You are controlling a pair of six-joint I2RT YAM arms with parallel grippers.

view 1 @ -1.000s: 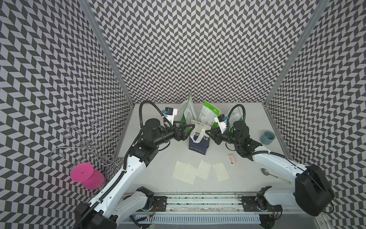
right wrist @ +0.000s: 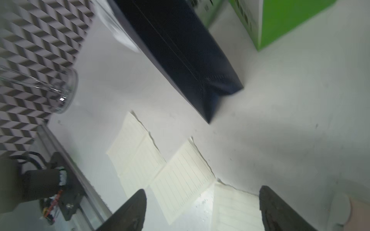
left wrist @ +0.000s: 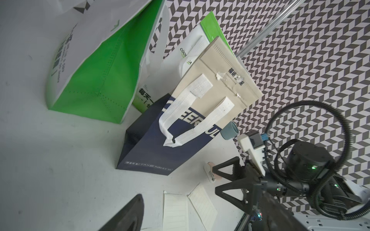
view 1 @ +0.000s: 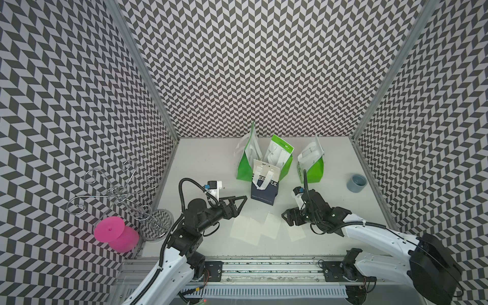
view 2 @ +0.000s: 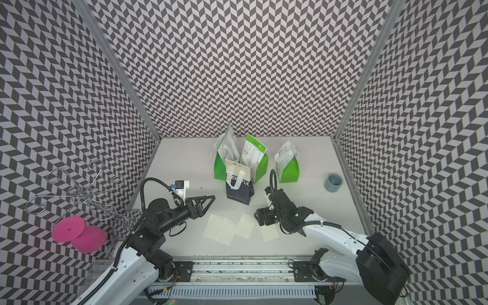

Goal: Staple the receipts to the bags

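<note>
A navy-and-cream bag [left wrist: 154, 154] stands upright mid-table, its top fold and white handles facing the front. Behind it are green-and-white bags, one on the left [view 1: 244, 170], one in the middle [view 1: 286, 166] and one on the right [view 1: 316, 171]. Several pale lined receipts [right wrist: 183, 179] lie flat in front of the navy bag. My left gripper [view 1: 243, 203] is open and empty, to the left of that bag. Over the rightmost receipt hovers my right gripper, fingers apart with nothing between them. Close by it on the table rests the pink stapler [right wrist: 360, 217], partly out of the right wrist view.
A blue-grey cup [view 1: 356, 183] stands at the right edge. On the left are a curly metal rack [view 1: 118, 194] and a pink object [view 1: 117, 233]. The table's back left is otherwise bare.
Both arms have drawn back from the navy bag. The right gripper came down and forward to the receipts and stapler; the left gripper moved left and forward. The bag now stands free.
</note>
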